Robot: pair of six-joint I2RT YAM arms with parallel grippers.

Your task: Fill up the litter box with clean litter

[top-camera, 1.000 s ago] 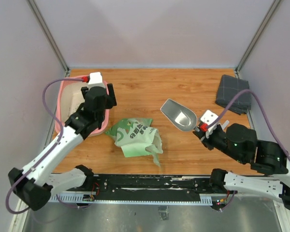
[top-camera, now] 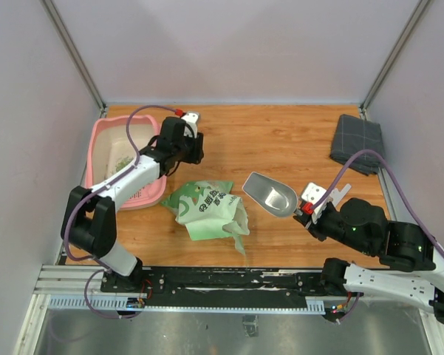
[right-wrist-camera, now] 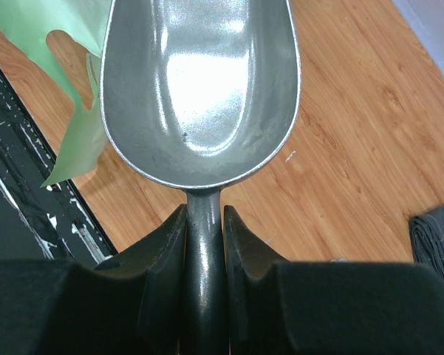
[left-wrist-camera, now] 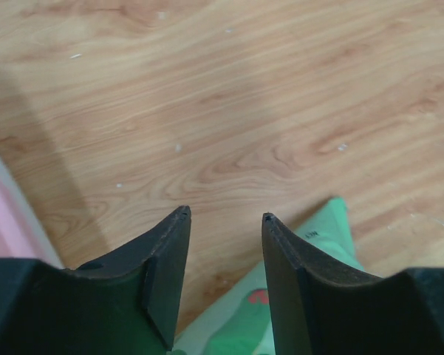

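Note:
A pink litter box (top-camera: 98,151) stands at the back left, with a small greenish patch of litter visible on its pale floor. The green and white litter bag (top-camera: 210,212) lies open-mouthed on the table's front middle; its printed top also shows low in the left wrist view. Between box and bag, behind the bag, hovers my left gripper, its fingers apart and only wood and part of the green bag showing between them. At the right, my right gripper is shut on the handle of a grey metal scoop (right-wrist-camera: 199,89). No litter shows in the scoop's bowl.
A folded dark grey cloth (top-camera: 357,143) rests at the back right by the wall. The wooden table (top-camera: 281,133) is clear across the back middle. Along the front edge runs a black rail (top-camera: 229,287).
My left arm has drawn up from the front left and swung rightward, its gripper leaving the litter box's edge for the table. My right arm has shifted slightly with the scoop.

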